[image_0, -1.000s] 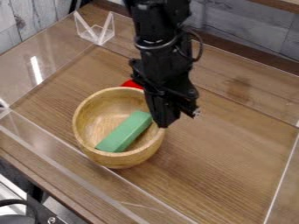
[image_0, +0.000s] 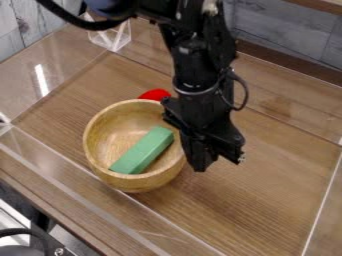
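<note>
My gripper (image_0: 201, 156) points down just right of a yellow-tan bowl (image_0: 106, 128), close to its rim; its fingertips are dark and look shut, with nothing visible between them. A green bar-shaped block (image_0: 139, 154) lies inside the bowl. A red object (image_0: 155, 95) sits behind the bowl, partly hidden by the bowl and my arm.
The wooden table (image_0: 265, 195) is clear to the right and front right. A clear plastic item (image_0: 110, 38) lies at the back left. Black cables hang at the lower left beyond the table edge.
The arm has shifted slightly and tilted, its upper part moving to the right and more of the red object showing. The bowl and green block look unchanged.
</note>
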